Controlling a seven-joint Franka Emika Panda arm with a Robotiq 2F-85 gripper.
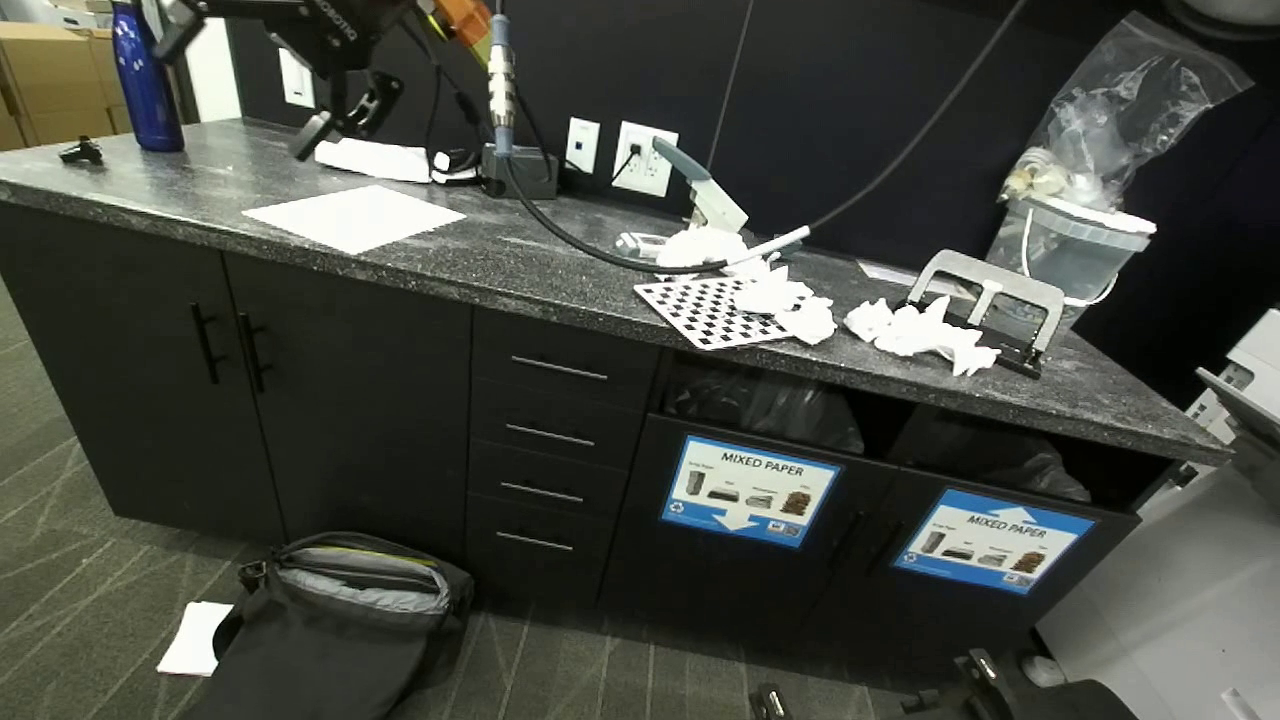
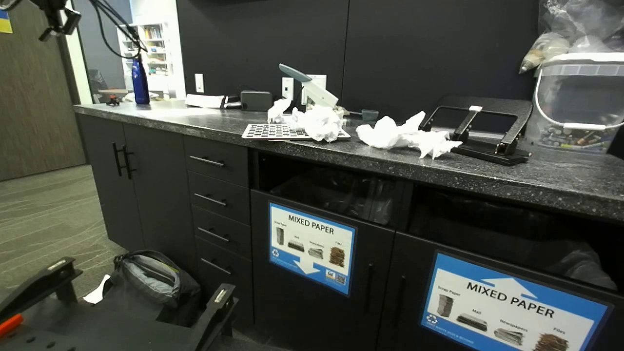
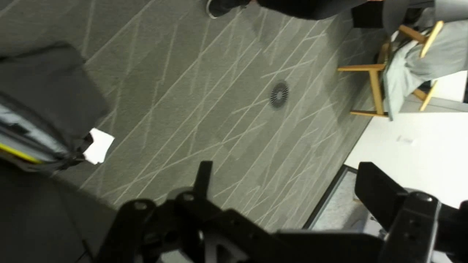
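Note:
High at the left of exterior view 1, my gripper hangs in the air above the counter's left part. The wrist view shows its fingers spread wide apart, with only floor and wall behind the gap. On the counter, crumpled white paper lies on and around a black-and-white checkered board. Another crumpled paper rests to its right, beside a black and grey stand. A flat white sheet lies at the counter's left part.
A blue bottle stands at the counter's left end near a small black object. At the back are a dark box and a stapler-like tool. A clear bucket occupies the right. An open bag lies on the floor.

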